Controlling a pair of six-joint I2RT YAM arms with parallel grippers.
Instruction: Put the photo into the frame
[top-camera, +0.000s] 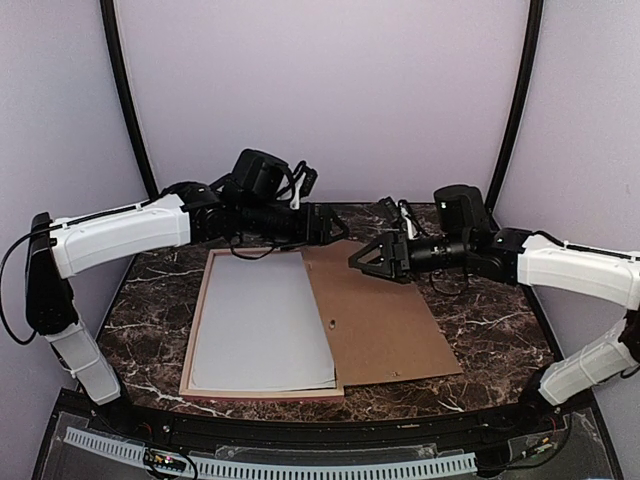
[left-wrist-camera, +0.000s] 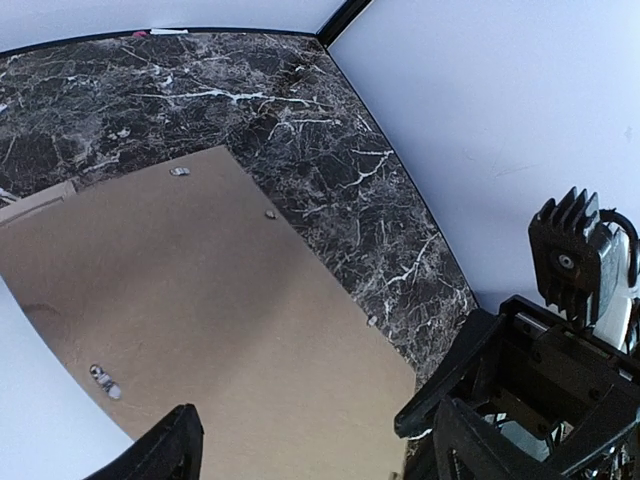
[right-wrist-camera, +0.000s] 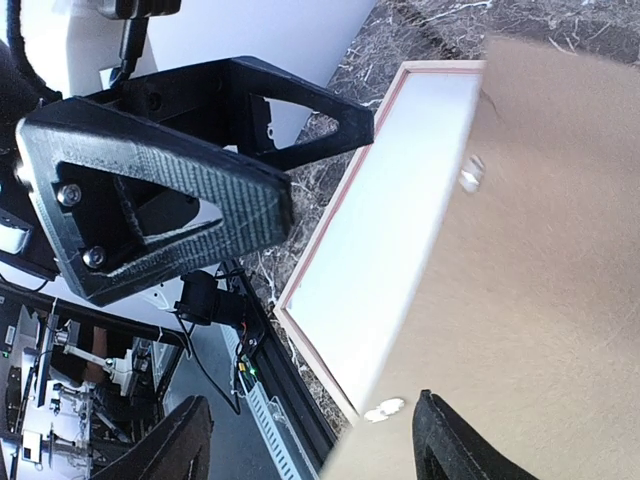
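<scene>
A light wooden frame (top-camera: 188, 330) lies on the marble table with a white sheet (top-camera: 255, 320) inside it. The brown backing board (top-camera: 385, 330), with small metal clips, lies tilted down at the frame's right, blurred in the right wrist view. My left gripper (top-camera: 325, 225) hangs above the board's upper left area; in the left wrist view its fingers are apart with nothing between them. My right gripper (top-camera: 375, 257) hovers over the board, fingers apart and empty in the right wrist view.
Bare marble (top-camera: 500, 340) shows at the right and left of the frame and board. Walls (top-camera: 580, 150) close in the back and sides, and a rail (top-camera: 270, 465) runs along the front.
</scene>
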